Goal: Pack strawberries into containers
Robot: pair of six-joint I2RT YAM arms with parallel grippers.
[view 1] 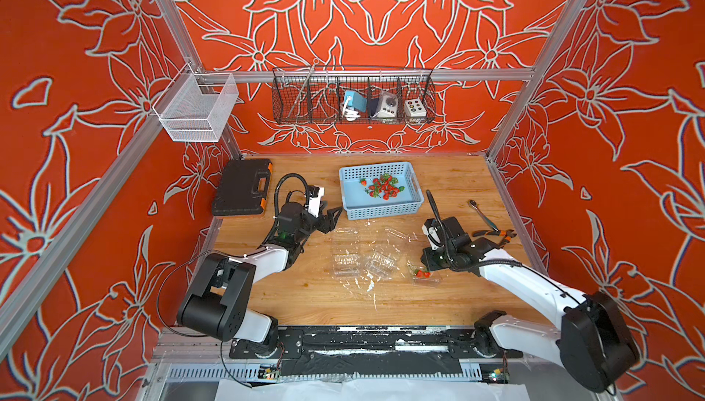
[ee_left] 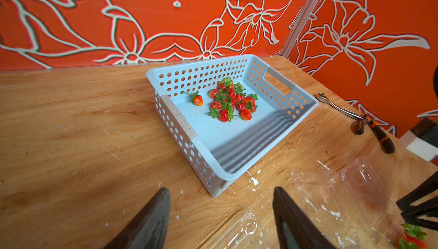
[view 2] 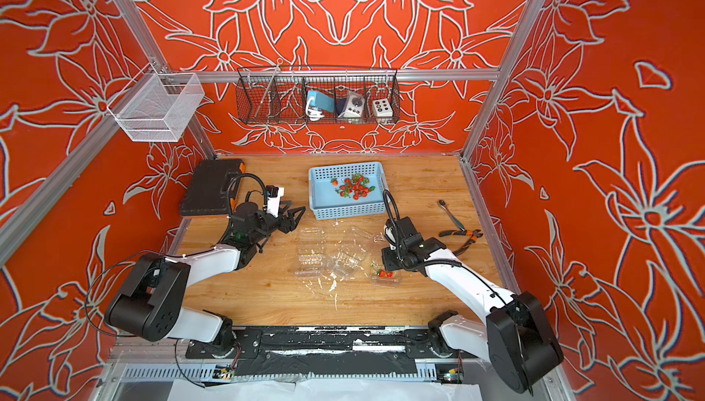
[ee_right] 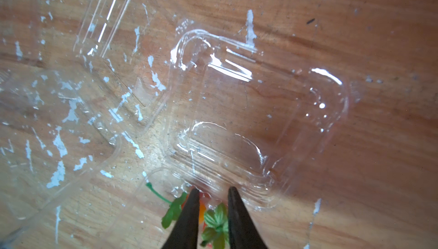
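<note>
Red strawberries (ee_left: 232, 98) with green leaves lie heaped in a light-blue basket (ee_left: 182, 130). Left of the basket, above bare table, my left gripper is open and empty, its fingers well apart. At the right, my right gripper hovers low over a clear container, a narrow gap between its fingertips. Strawberries (view 1: 422, 274) sit in that container under it; in the right wrist view a leafy strawberry top (ee_right: 216, 224) shows between the fingers, apparently below them. An empty clear container half (ee_right: 255, 107) lies beside it.
More clear containers (view 1: 380, 264) lie mid-table among white flecks. A black case (view 1: 242, 186) stands at the back left. Pliers (view 1: 506, 236) and another hand tool (view 1: 483, 215) lie behind my right arm. The front strip of table is clear.
</note>
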